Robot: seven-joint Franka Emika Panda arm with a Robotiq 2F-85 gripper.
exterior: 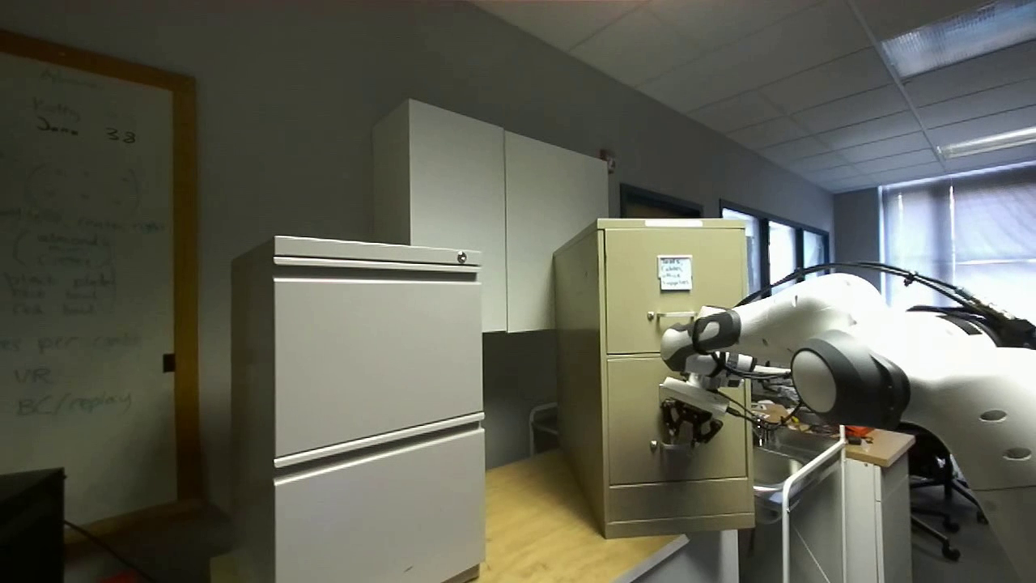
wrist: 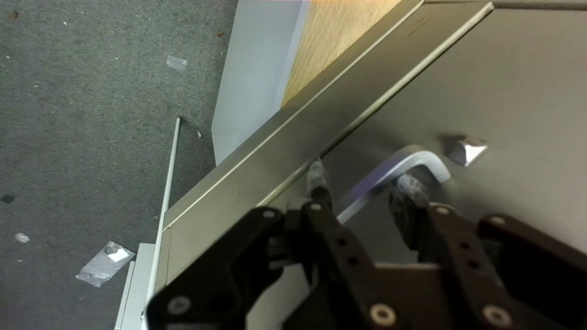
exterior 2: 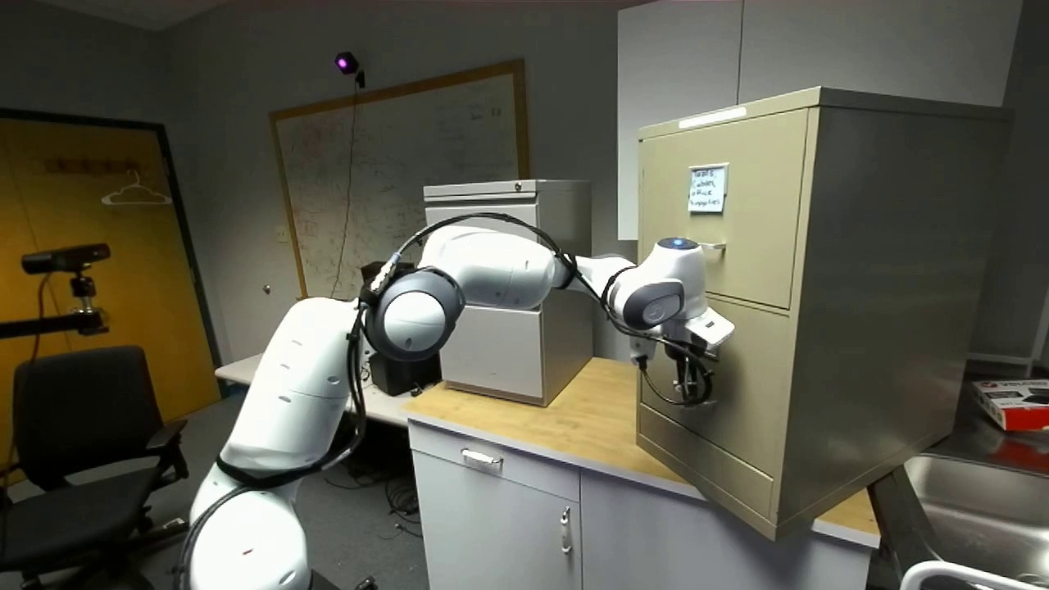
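The tan filing cabinet (exterior: 580, 369) stands on the wooden counter with both of its drawers closed. On its lower drawer (exterior: 631, 398), the curved metal handle (wrist: 404, 159) passes between the fingers of my gripper, which is shut on it. One fingertip shows on each side of the bar in the wrist view. From outside, the gripper (exterior: 691, 426) hides most of this handle against the drawer front. A labelled upper drawer (exterior 2: 757, 187) sits above, its own handle partly behind the arm.
A light grey cabinet (exterior: 379, 359) stands to the left on the wooden counter (exterior: 534, 505), with bare counter between the cabinets. Beside the tan cabinet are a metal sink (exterior 2: 983, 511) and a white rail (exterior: 813, 466). Open floor (wrist: 110, 110) lies below the front.
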